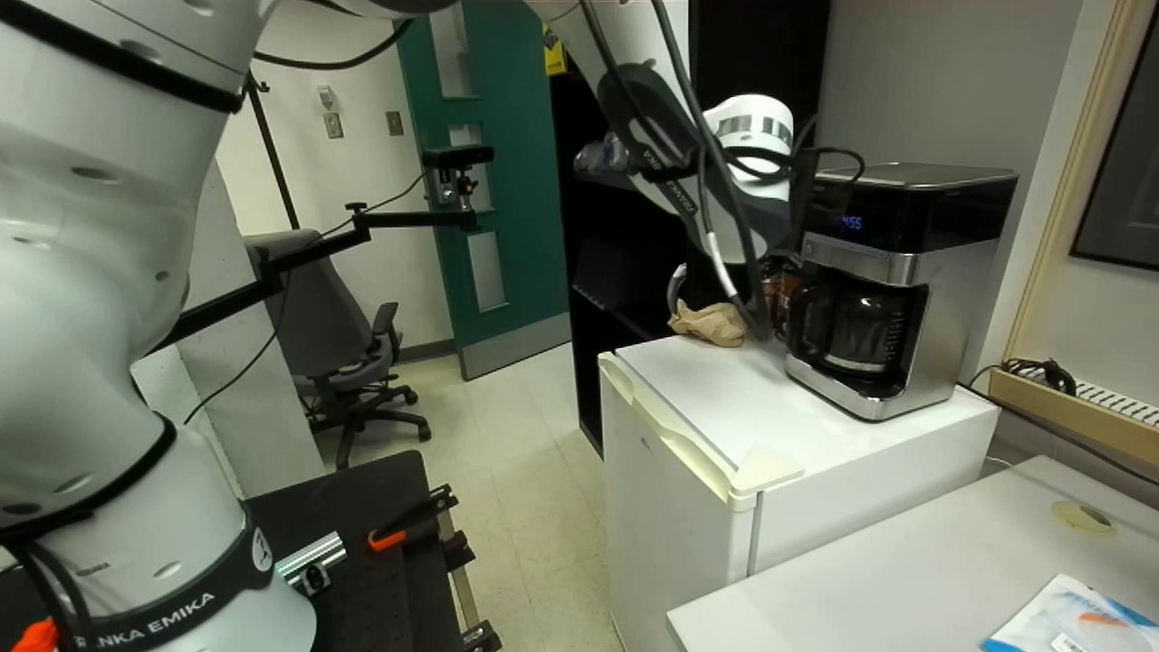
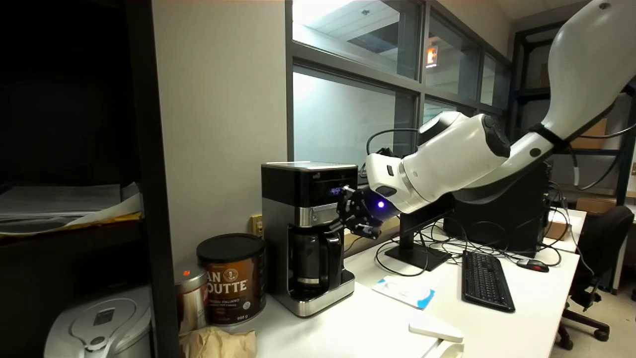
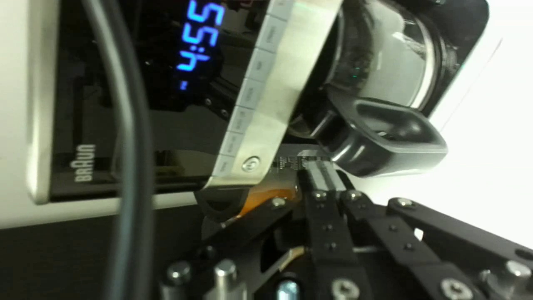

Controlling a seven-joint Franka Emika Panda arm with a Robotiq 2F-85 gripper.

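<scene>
A black and silver coffee maker (image 2: 280, 221) stands upright, its display (image 3: 200, 37) lit blue at 4:55. The power button (image 3: 250, 164) sits at the end of the silver button strip. Inside the machine is a glass carafe (image 3: 394, 55) whose black handle (image 3: 394, 132) points outward. My gripper is shut, and nothing shows between its fingers. In the wrist view its tips appear between the power button and the handle; whether they touch either I cannot tell. From the side, the gripper (image 2: 337, 226) is at the machine's front, by the top of the handle.
A brown coffee tin (image 2: 232, 280) and a crumpled paper bag (image 2: 218, 343) stand beside the machine. The white fridge top (image 1: 706, 386) in front of it is mostly clear. A loose cable (image 3: 130, 125) crosses the wrist view.
</scene>
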